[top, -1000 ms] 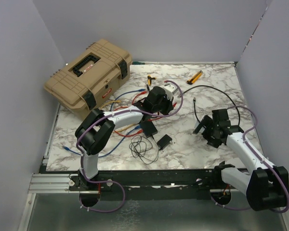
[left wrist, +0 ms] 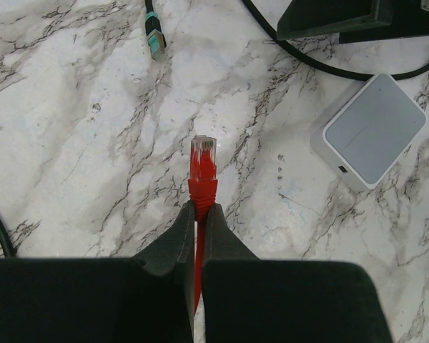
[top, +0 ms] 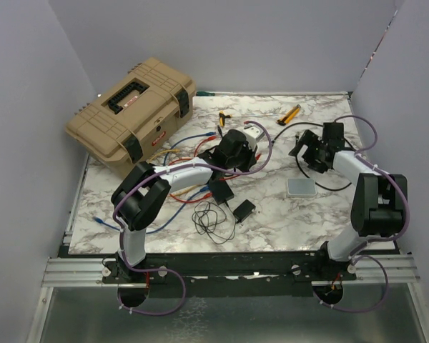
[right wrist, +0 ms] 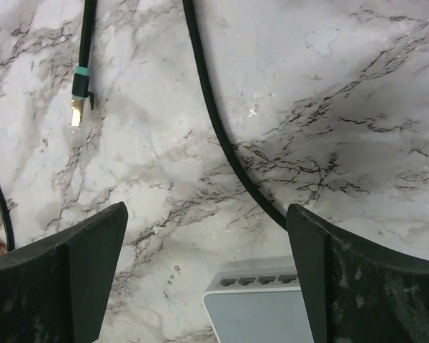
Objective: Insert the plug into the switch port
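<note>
A grey switch box (top: 301,187) lies on the marble table at right; in the right wrist view its port row (right wrist: 257,281) shows at the bottom. Just beyond it lies a black cable's plug, also seen in the left wrist view (left wrist: 156,43). My right gripper stands open above the table, nothing between its fingers. My left gripper is shut in the middle of the table over a red cable with a clear plug (left wrist: 203,153); whether it grips that cable is hard to tell.
A tan case (top: 100,136) fills the back left. Coloured cables, dark boxes (top: 244,210) and a thin wire tangle lie centre and left. A yellow tool (top: 289,114) lies at the back. The front right is clear.
My right gripper has moved back, away from the table's front edge, uncovering the switch box. The left arm stays where it was.
</note>
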